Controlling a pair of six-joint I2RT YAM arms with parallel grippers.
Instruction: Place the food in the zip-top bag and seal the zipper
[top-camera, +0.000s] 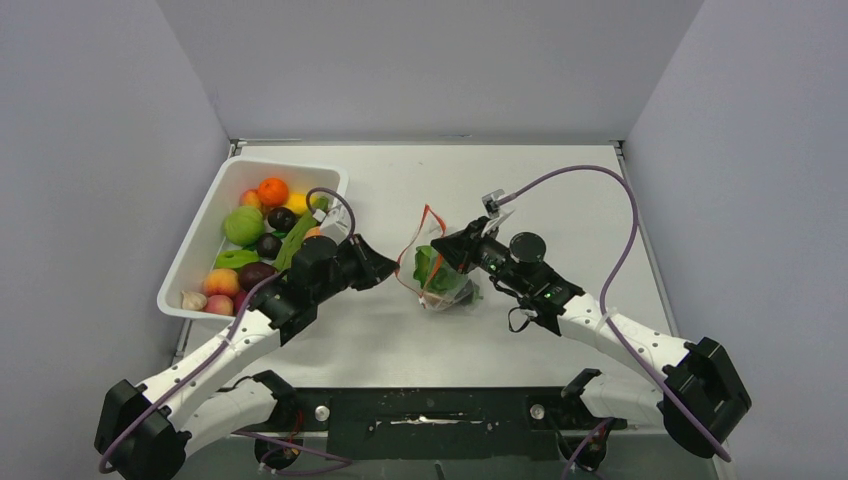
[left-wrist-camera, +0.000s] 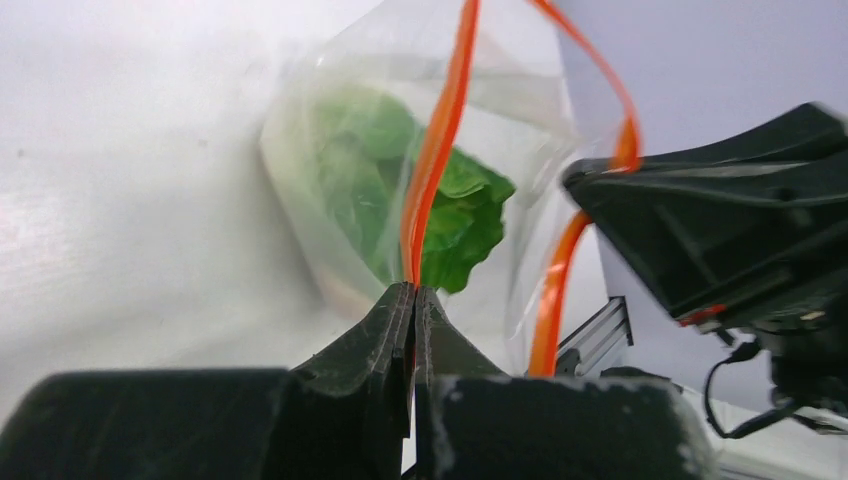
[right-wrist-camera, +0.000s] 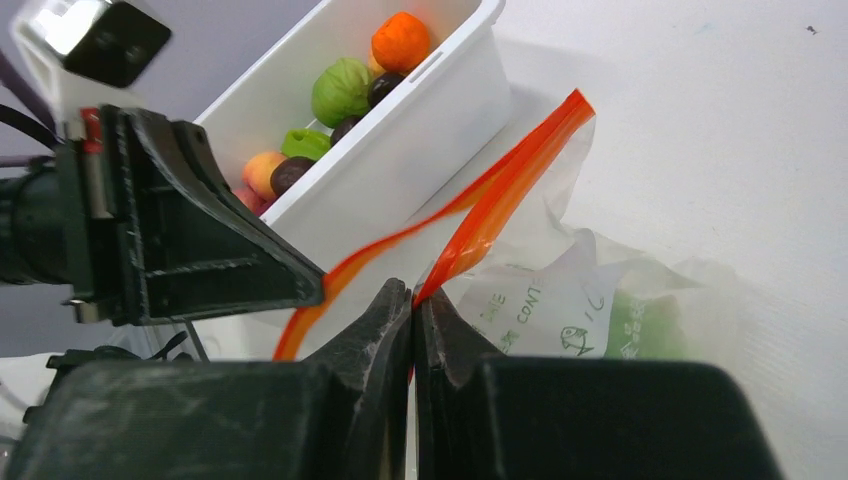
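A clear zip-top bag (top-camera: 437, 292) with an orange zipper strip stands between my grippers, its mouth spread apart. Inside it is a green leafy vegetable (left-wrist-camera: 455, 215), also visible through the plastic from above. My left gripper (top-camera: 393, 268) is shut on one side of the orange rim; in the left wrist view the strip (left-wrist-camera: 432, 170) runs down between its fingertips. On the other side, my right gripper is shut on the orange rim (right-wrist-camera: 500, 205). Handwriting shows on the bag in the right wrist view. The bag's bottom appears to be on the table.
At the left, a white bin (top-camera: 180, 275) holds several fruits and vegetables, close beside my left arm. The white table (top-camera: 400, 170) is clear behind the bag, and to the right beyond my right arm.
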